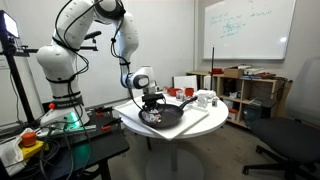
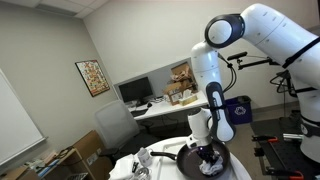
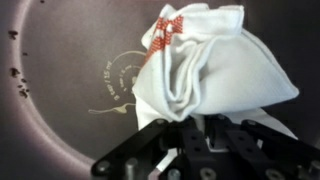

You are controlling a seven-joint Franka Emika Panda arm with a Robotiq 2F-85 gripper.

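Note:
A large dark pan [image 1: 178,122] lies on the round white table, its long handle pointing to the back right. In it is a white cloth [image 3: 215,65] with a red-orange stitched pattern, bunched and folded. My gripper is shut on a fold of this cloth, low over the pan's dark floor. Pale printed lettering and a few dark specks show on the pan's bottom in the wrist view. From the second exterior view, the gripper [image 2: 206,155] reaches down into the pan, the cloth [image 2: 210,167] under it. The fingertips themselves are hidden by cloth.
A white board [image 1: 190,132] lies under the pan. White cups [image 1: 206,99] and red items [image 1: 187,92] stand along the table's back. An office chair [image 1: 285,135] is at the right. The table's right side is clear.

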